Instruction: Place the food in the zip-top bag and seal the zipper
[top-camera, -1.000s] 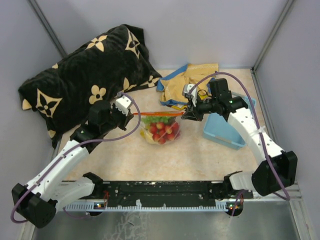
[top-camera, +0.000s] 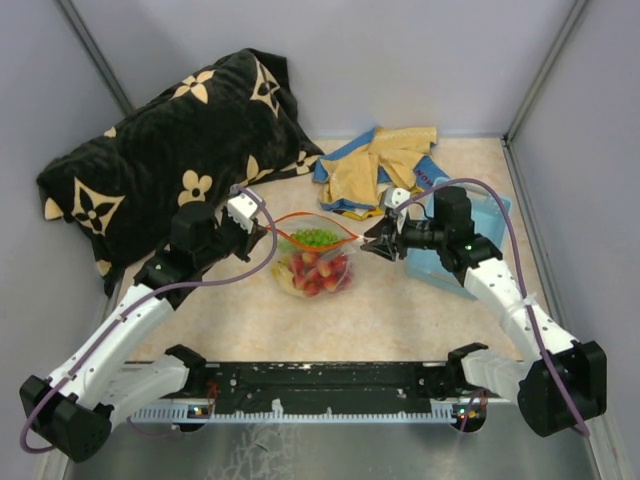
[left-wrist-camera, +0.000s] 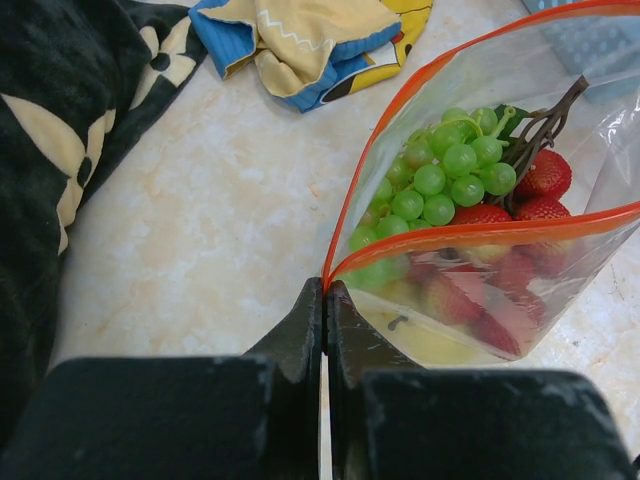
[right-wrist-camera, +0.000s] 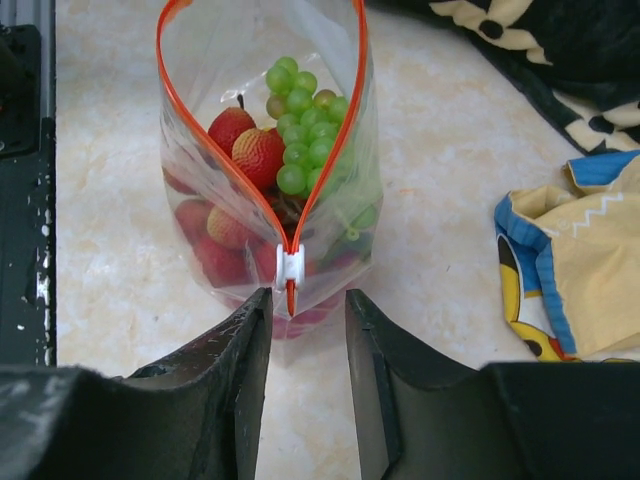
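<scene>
The clear zip top bag (top-camera: 290, 285) stands mid-table with green grapes (top-camera: 316, 237) and red strawberries (top-camera: 318, 272) inside. Its orange-edged mouth gapes between the two ends. My left gripper is shut on one end of the orange rim, which runs into the fingertips. At the opposite end sits a white zipper slider (right-wrist-camera: 290, 265), with a short orange strip below it. Around that end, my right gripper is part open, its fingers on either side of the slider and apart from it.
A pale blue basket (top-camera: 440, 271) stands to the right, partly behind the right arm. A yellow and blue cloth (top-camera: 375, 175) lies at the back, and a dark flowered blanket (top-camera: 150, 140) fills the back left. Bare table shows in front of the bag.
The bag's mouth has gone from nearly closed to spread open. My right gripper has opened somewhat, shifting slightly toward the front; the left gripper has stayed almost in place.
</scene>
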